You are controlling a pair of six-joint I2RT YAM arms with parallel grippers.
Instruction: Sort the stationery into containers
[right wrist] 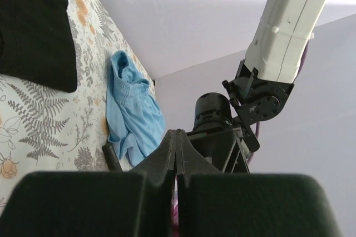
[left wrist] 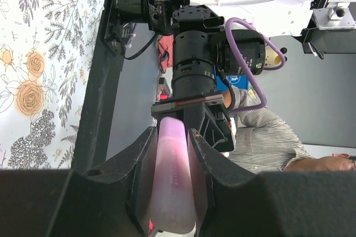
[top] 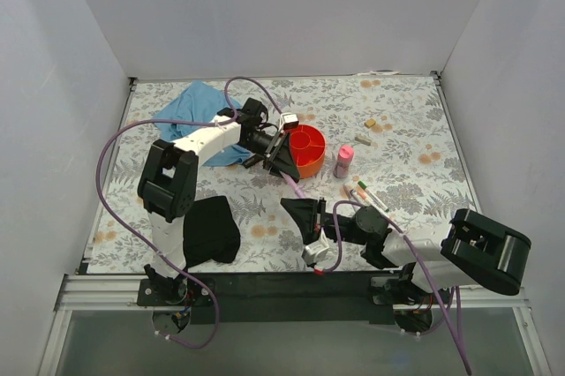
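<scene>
A pink-purple marker slants out from my left gripper, its far end close to my right gripper in the top view. In the left wrist view this marker lies lengthwise between the two dark fingers of the left gripper, which are closed around it. My right gripper is shut, its fingertips together with nothing visible between them. Directly to the right of the left gripper sits a round orange-red container with compartments. To its right stands a pink bottle-like item.
Several markers lie beyond the right arm. A yellow block and a small greyish item rest farther back. A blue cloth is at the back left, a black cloth at the front left. The back right is mostly clear.
</scene>
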